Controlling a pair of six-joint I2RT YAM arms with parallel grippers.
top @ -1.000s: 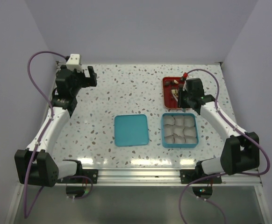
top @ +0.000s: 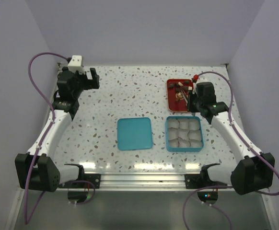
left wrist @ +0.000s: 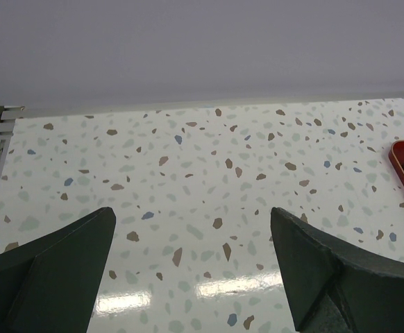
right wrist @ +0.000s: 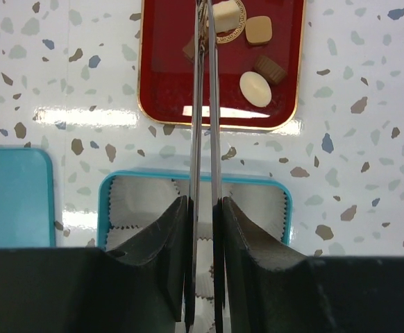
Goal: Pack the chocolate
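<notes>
A red tray (top: pixel 173 103) holds assorted chocolates, among them a white oval piece (right wrist: pixel 255 89), a square tan piece (right wrist: pixel 258 31) and a brown piece (right wrist: pixel 270 69). My right gripper hangs over the tray, its long tweezer-like fingers close together near a gold-ringed pale piece; whether they hold anything is unclear. Below the tray sits a blue box (top: pixel 184 149) with empty paper cups (right wrist: pixel 139 199). My left gripper is open at the upper left of the table, nothing between its fingers.
A flat blue lid (top: pixel 134 133) lies centre front, left of the box. The table's left half is bare apart from the left arm above it.
My right arm has shifted slightly to the right in the top view, its gripper still over the red tray. The left arm is unmoved.
</notes>
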